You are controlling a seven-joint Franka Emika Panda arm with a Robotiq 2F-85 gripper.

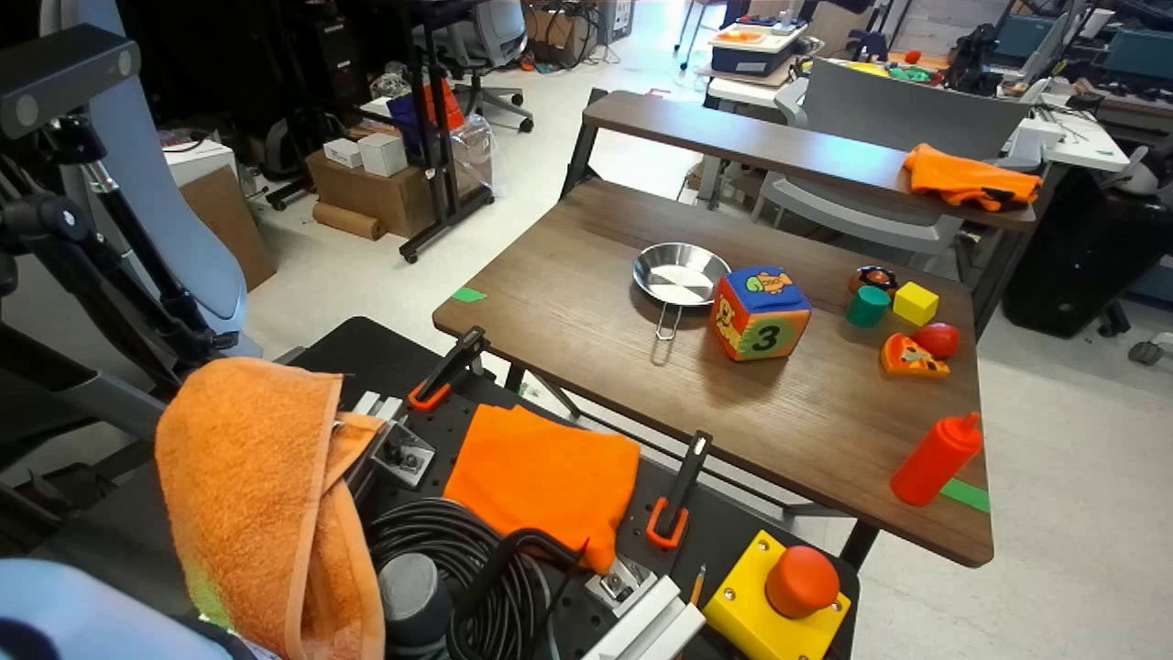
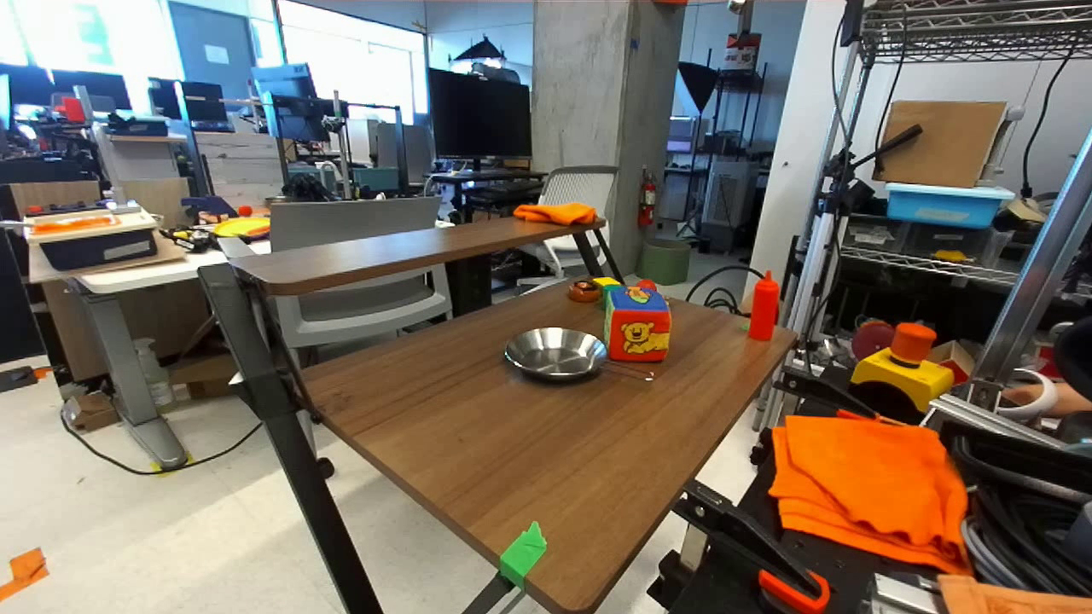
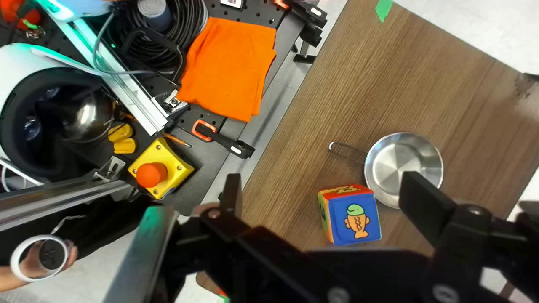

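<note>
Wide apart stand the fingers of my gripper, open and empty, high over the table in the wrist view; neither exterior view shows it. A soft cube with printed faces rests on the wooden table, blue side up. Beside it lies a small steel pan, its wire handle pointing toward the table's near edge. Toward the right end are a green cylinder, a yellow block, a red ball, a toy pizza slice and a dark orange-brown item. A red squeeze bottle stands at the near right corner.
A raised shelf runs along the table's far side, with an orange cloth on its right end. The near cart holds a folded orange cloth, clamps and a yellow emergency-stop box. The table's left end is clear.
</note>
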